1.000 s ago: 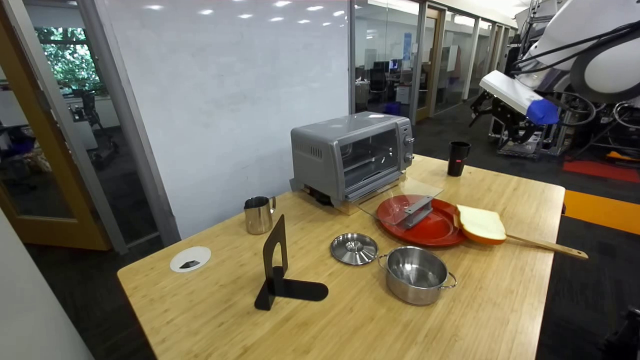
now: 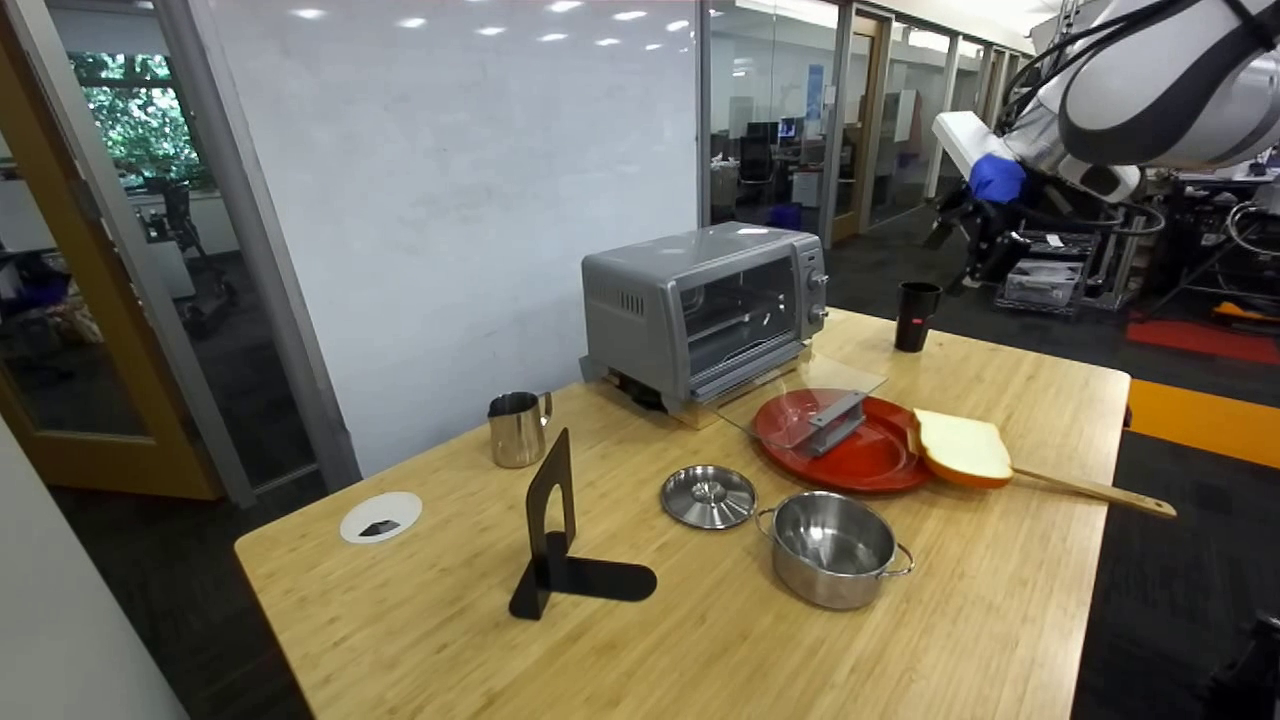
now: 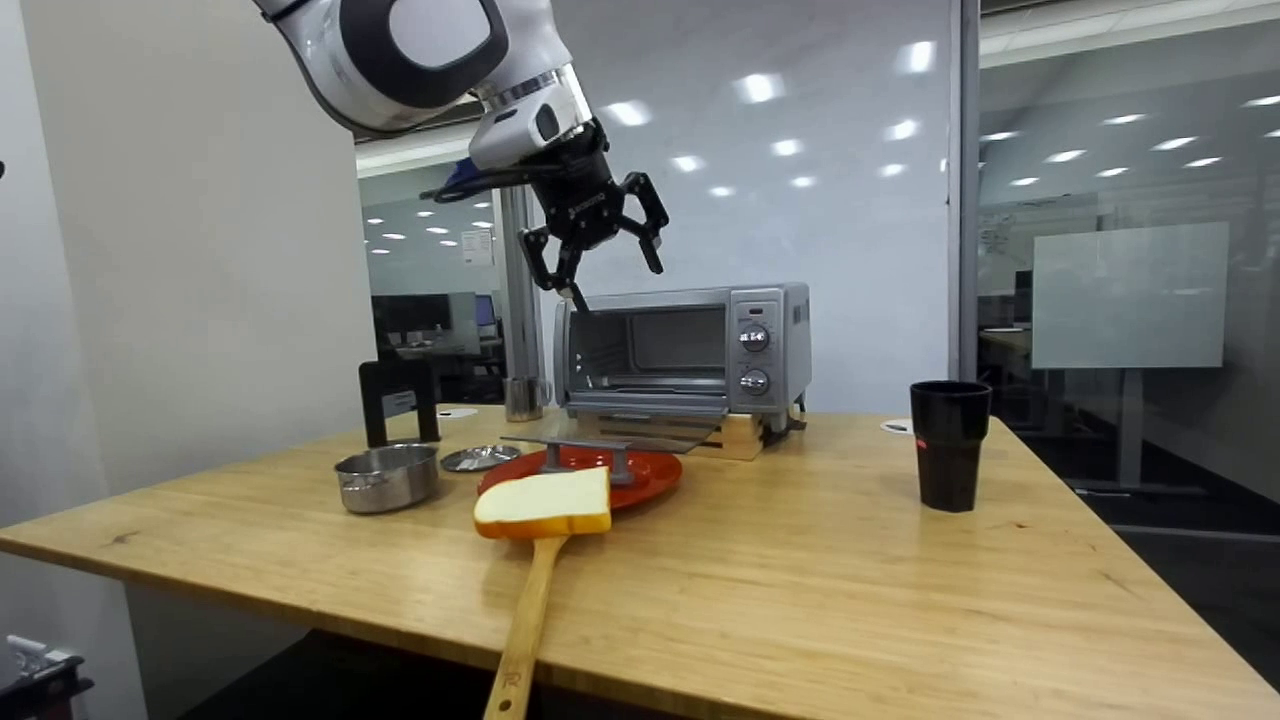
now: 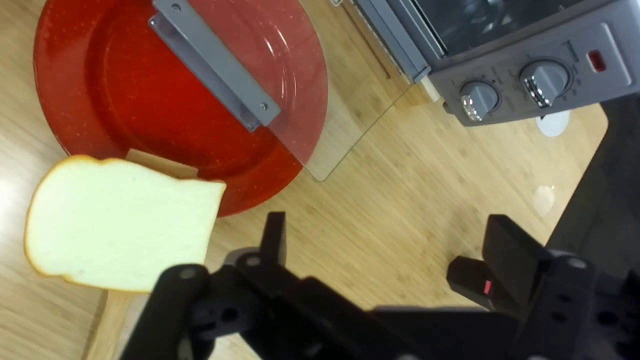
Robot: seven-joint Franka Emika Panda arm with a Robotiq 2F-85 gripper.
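My gripper (image 3: 618,288) hangs open above the table, its fingers wide apart with nothing between them. A slice of bread (image 4: 123,225) rests on a wooden spatula (image 3: 524,624), its far edge at the rim of the red plate (image 4: 126,102). The spatula's handle sticks out past the table edge. Behind stands a grey toaster oven (image 2: 708,312), its glass door (image 3: 648,430) lowered over the plate, the grey door handle (image 4: 210,60) underneath in the exterior views. In the wrist view the bread lies left of my fingers.
A black cup (image 3: 950,444) stands alone on the far side. A steel pot (image 2: 830,548), its lid (image 2: 708,496), a metal pitcher (image 2: 517,430) and a black bookend (image 2: 552,540) occupy the other side. Bare table lies between plate and cup.
The arm has swung and turned, bringing the gripper left in exterior view 1. The objects on the table look unmoved.
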